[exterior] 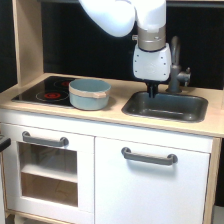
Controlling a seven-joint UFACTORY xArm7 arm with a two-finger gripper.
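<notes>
My gripper (152, 89) hangs from the white arm over the left part of the dark sink (178, 107), its short black fingers pointing down. They look close together, but the view is too small to tell whether they are open or shut. No object shows at the fingertips. A blue-grey pot (90, 95) with light pinkish handles sits on the counter to the left, partly over the black stovetop (45, 92), well apart from my gripper.
Behind the sink rises a dark faucet (177, 68), close to the right of my gripper. Below the wooden counter (118, 116) are two white cabinet doors with grey handles (149, 157); the left one has a window. Bare counter lies between pot and sink.
</notes>
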